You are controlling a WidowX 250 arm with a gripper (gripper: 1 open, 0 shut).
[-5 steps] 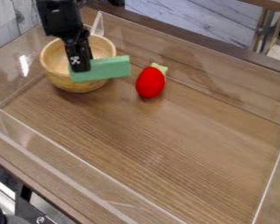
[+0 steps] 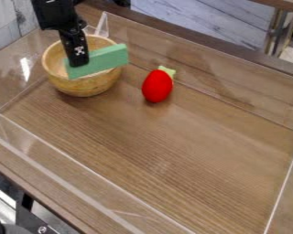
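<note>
A green block (image 2: 100, 58) is at the gripper (image 2: 76, 55) over the tan round bowl (image 2: 81, 84) at the upper left. The black gripper comes down from the top; whether its fingers grip the block is hard to tell. A red oval object (image 2: 157, 87) lies right of the bowl, with a small pale green piece (image 2: 167, 70) just behind it.
The wooden table (image 2: 186, 164) is clear in the front and right. A wooden ledge (image 2: 278, 5) is at the top right, and dark cables lie at the lower left.
The gripper and the green block have moved up and to the left, further over the bowl.
</note>
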